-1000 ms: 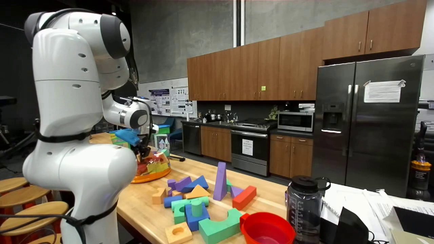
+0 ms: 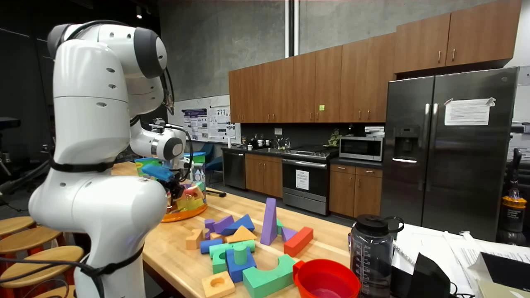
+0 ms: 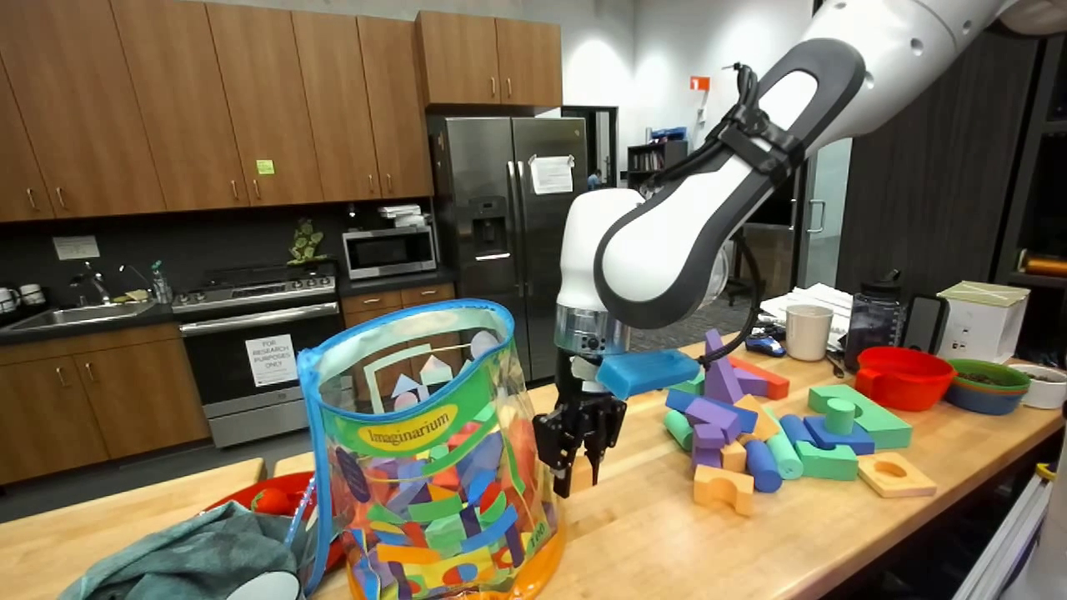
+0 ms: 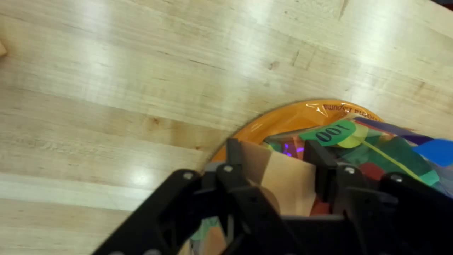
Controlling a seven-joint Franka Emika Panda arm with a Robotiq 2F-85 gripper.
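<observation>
In the wrist view, my gripper is shut on a tan block (image 4: 293, 180), with one finger on either side of it. Seen in exterior view 2, the gripper (image 3: 580, 478) points down just right of the clear block bag (image 3: 430, 425), outside its wall and above the table. The bag has a blue rim and an orange base (image 4: 271, 123); it is full of coloured blocks. To the right of the gripper, a loose pile of blocks holds a purple wedge (image 2: 269, 221), a green arch (image 2: 271, 278) and several others.
A red cup (image 2: 325, 280) and a dark bottle (image 2: 371, 258) stand beyond the pile. A grey-green cloth (image 3: 195, 555) and a red bowl (image 3: 235, 492) lie left of the bag. Bare tabletop (image 3: 630, 540) separates bag and pile.
The arm has shifted a little, and my gripper sits slightly lower beside the bag in exterior view 1. The loose blocks in the pile have stayed put.
</observation>
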